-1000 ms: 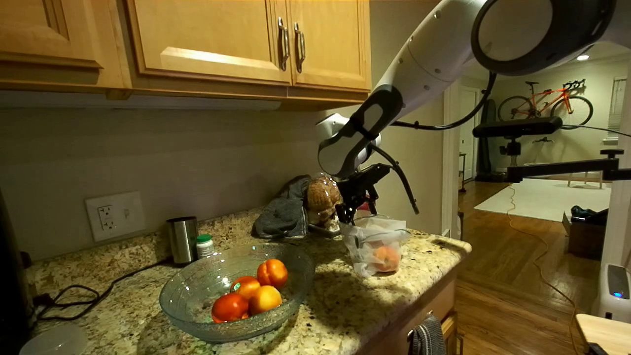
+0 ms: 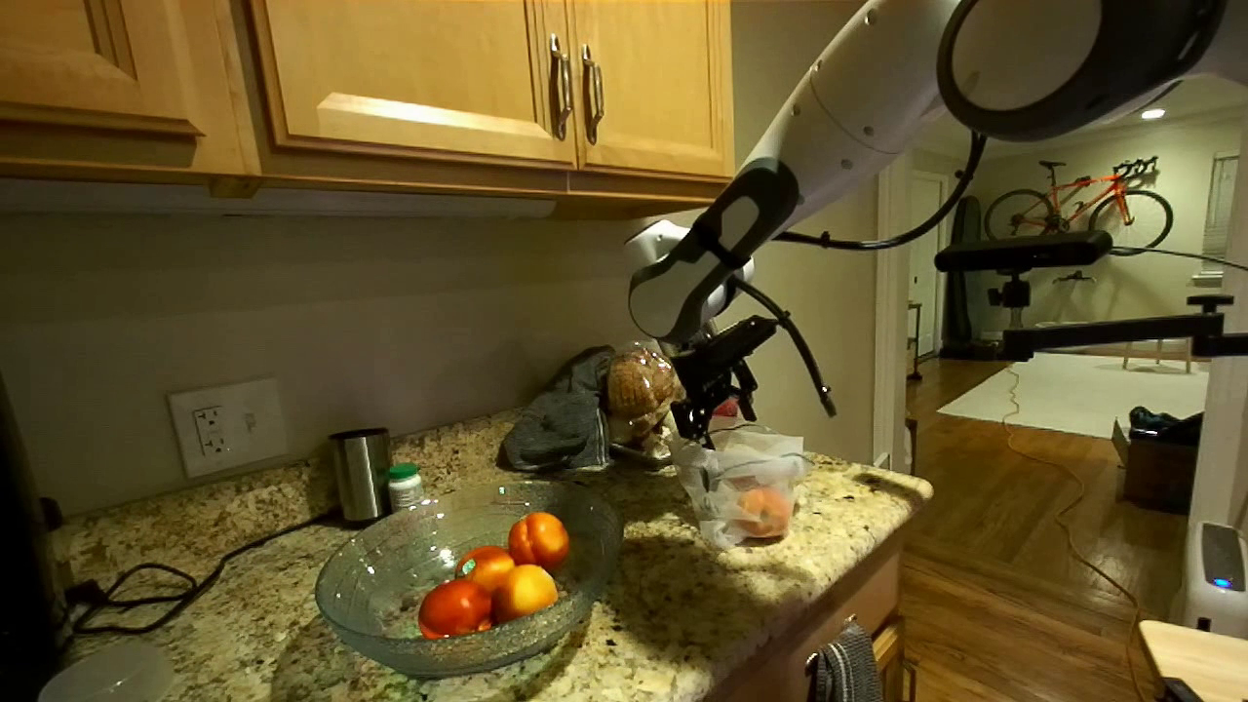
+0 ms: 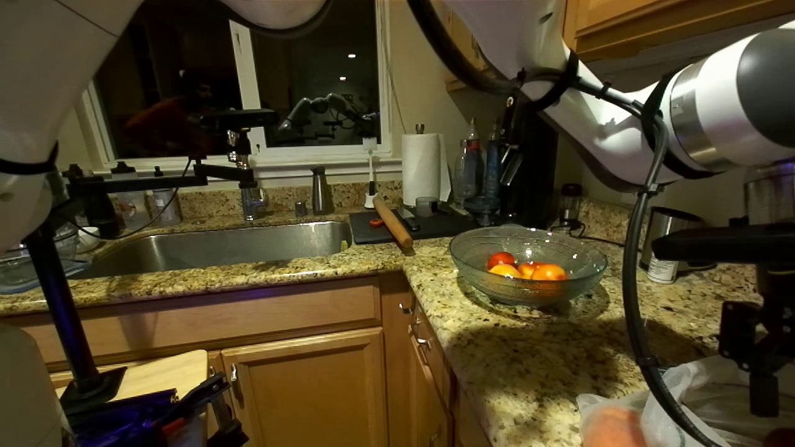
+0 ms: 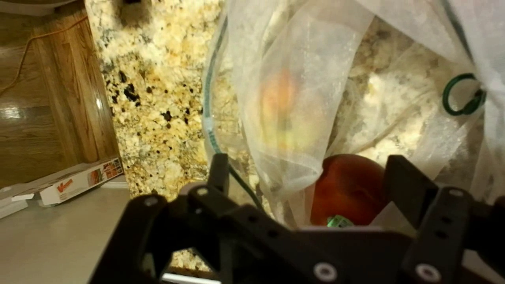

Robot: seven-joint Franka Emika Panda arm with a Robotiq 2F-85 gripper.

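A translucent mesh bag (image 2: 722, 478) stands on the counter near its right end, an orange-red fruit (image 2: 766, 511) showing through its side. Over the bag's mouth my gripper (image 2: 722, 435) points downward. From the wrist view, the gripper is open, one finger on either side of the bag's opening. A dark red fruit (image 4: 349, 189) with a green sticker lies below, close to the right finger; whether they touch I cannot tell. Behind the mesh (image 4: 326, 90) a paler fruit (image 4: 284, 109) is blurred. Several red and orange fruits (image 2: 488, 569) rest in the glass bowl (image 2: 363, 597).
A steel cup (image 2: 360, 474) and a green-capped bottle (image 2: 405, 485) stand behind the bowl. Bagged bread (image 2: 641, 384) and a dark cloth (image 2: 562, 421) lie near the wall behind the mesh bag. Between bowl and bag the counter (image 2: 661, 585) is clear.
My gripper has shifted slightly to the right in exterior view 1, staying over the bag's mouth. The bag's rim has moved a little; bowl and fruits are unchanged.
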